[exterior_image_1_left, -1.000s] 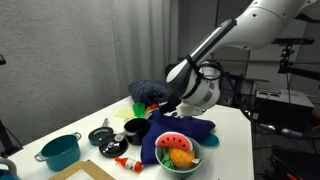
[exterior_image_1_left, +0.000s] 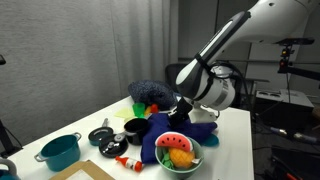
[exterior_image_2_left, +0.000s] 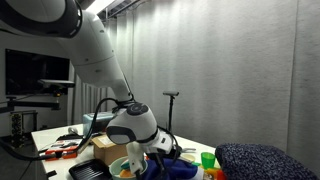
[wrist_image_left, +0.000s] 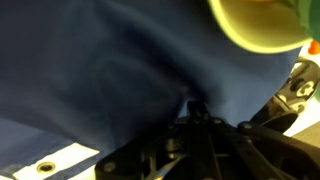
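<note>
A dark blue cloth (exterior_image_1_left: 200, 130) lies in folds on the white table, partly behind and to the right of the bowl of toy food. In the wrist view the cloth (wrist_image_left: 90, 70) fills most of the picture. My gripper is shut, with its fingertips low over the cloth at a crease. No gap shows between the fingers; whether any cloth is pinched there is too dark to tell. Near the fingertips in that view is the pale green bowl (wrist_image_left: 262, 38).
The bowl (exterior_image_1_left: 180, 173) holds a watermelon slice (exterior_image_1_left: 173, 141) and other toy food. Left of it lie a red bottle (exterior_image_1_left: 130, 163) and a black pot (exterior_image_1_left: 137, 131); a teal pot (exterior_image_1_left: 60, 152) stands farther left. A dark cushion (exterior_image_1_left: 150, 93) is behind. The table at front right is clear.
The white hand has turned and shifted slightly, and the dark gripper now shows at its left, low over the cloth. The bowl and pots have stayed in place.
</note>
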